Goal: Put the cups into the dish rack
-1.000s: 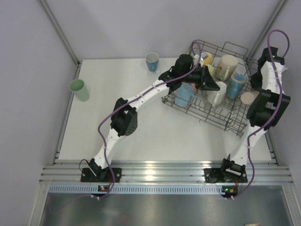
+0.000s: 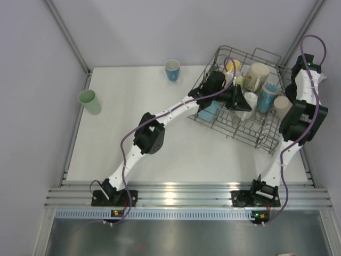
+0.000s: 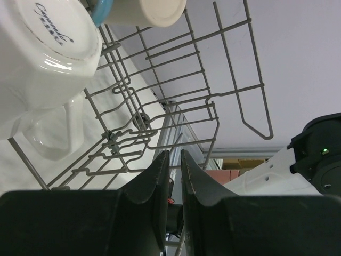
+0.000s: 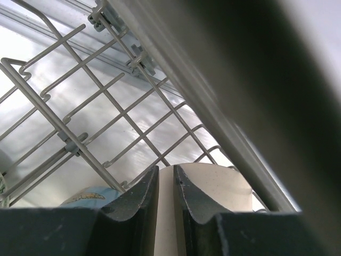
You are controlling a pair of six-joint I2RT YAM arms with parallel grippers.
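In the top view my left gripper [image 2: 243, 108] is over the rack, at the white mug [image 2: 249, 102]. Its fingers stand a narrow gap apart in the left wrist view, nothing between them; the upside-down white mug [image 3: 50, 58] is left of them. My right gripper is at the beige cup [image 4: 216, 184] along the rack's right side. That cup shows between its fingertips and right of them; whether they grip it is unclear. A blue cup [image 2: 172, 70] and a green cup [image 2: 90, 102] stand on the table.
The wire dish rack [image 2: 234, 130] also holds a large beige mug [image 2: 256, 76], a blue jar-like cup [image 2: 267, 97], a light blue cup [image 2: 209, 110] and yellow cups [image 2: 233, 65]. A wall is close beside the right arm. The table's middle is clear.
The beige cup at the right now shows more of its side and appears more tilted. My left arm has shifted slightly right and toward the front. The right arm has barely moved.
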